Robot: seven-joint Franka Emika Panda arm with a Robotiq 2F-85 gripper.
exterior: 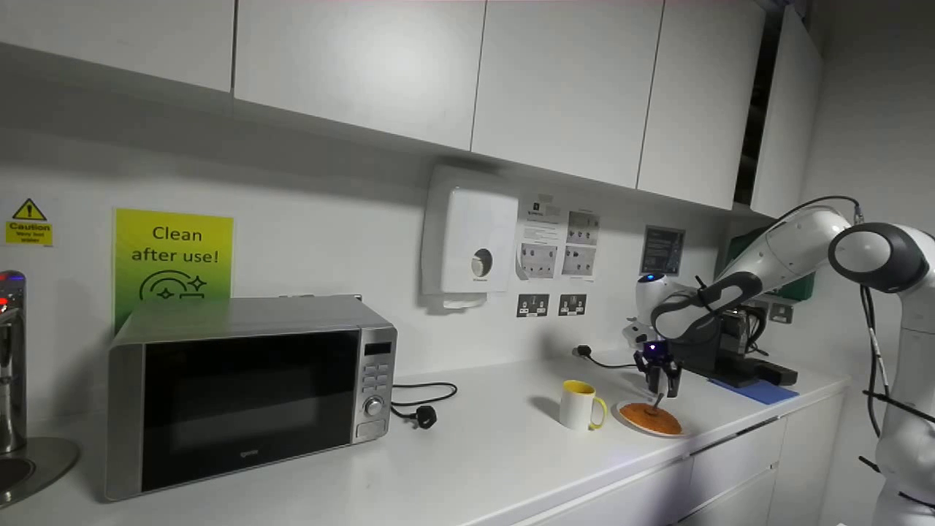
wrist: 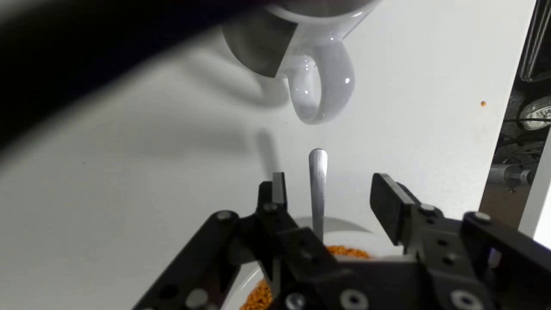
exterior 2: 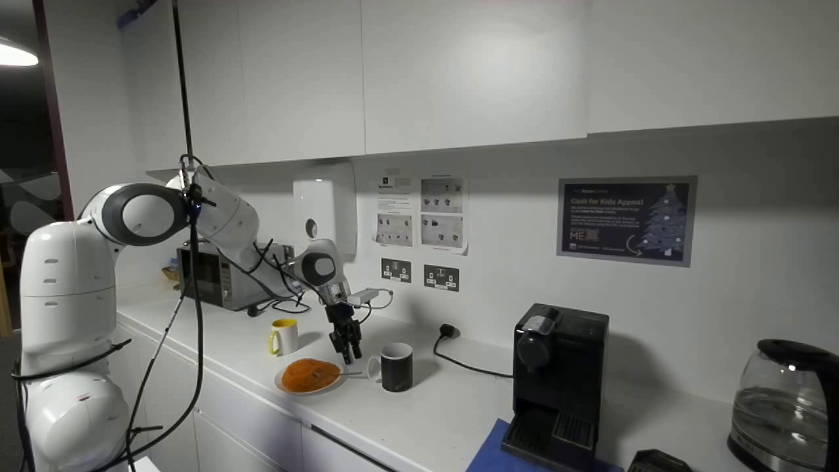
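In the wrist view my gripper is open, its two black fingers standing well apart. The slim metal handle of a spoon (wrist: 318,191) shows in the gap, touching neither finger as far as I can see. That spoon (exterior 2: 348,373) leans out over the edge of a white plate (exterior: 623,416), its lower end in a heap of orange grains (exterior 2: 309,375). Seen from outside, my gripper (exterior 2: 352,358) hangs just above the handle side of the plate. A black-and-white mug (exterior 2: 396,367) stands close by, its handle towards the spoon.
On the plate's other side is a white mug with yellow inside (exterior: 578,406). A microwave (exterior: 250,394) occupies the counter further along. The coffee machine (exterior 2: 556,377) sits on a blue mat (exterior 2: 486,452), near a glass kettle (exterior 2: 779,409). A black plug and its cable lie on the counter between microwave and yellow mug.
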